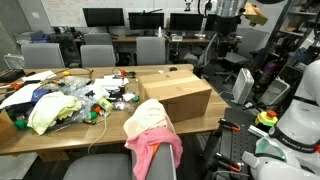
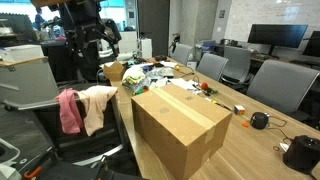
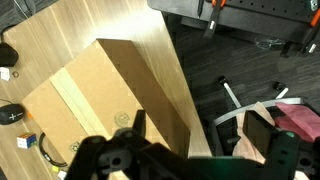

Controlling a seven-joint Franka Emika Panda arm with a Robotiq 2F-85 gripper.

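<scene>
My gripper is open, its two fingers wide apart with nothing between them. It hangs high, above the table's edge beside a closed cardboard box (image 3: 85,110). In exterior view 1 the box (image 1: 180,97) sits on the wooden table (image 1: 50,142). A pink cloth (image 1: 150,145) and a cream cloth (image 1: 147,118) lie draped over a chair at the table's near side. Exterior view 2 shows the pink cloth (image 2: 70,110) and cream cloth (image 2: 97,105) side by side. Part of the pink cloth (image 3: 298,122) appears at the wrist view's right.
A clutter of cloths, bags and small items (image 1: 100,95) covers the table's left part. In exterior view 2, a black cylinder (image 2: 301,153) and a small round black device (image 2: 260,121) stand to the right of the box. Grey chairs (image 2: 237,65) line the far side. Bare wood shows around the box.
</scene>
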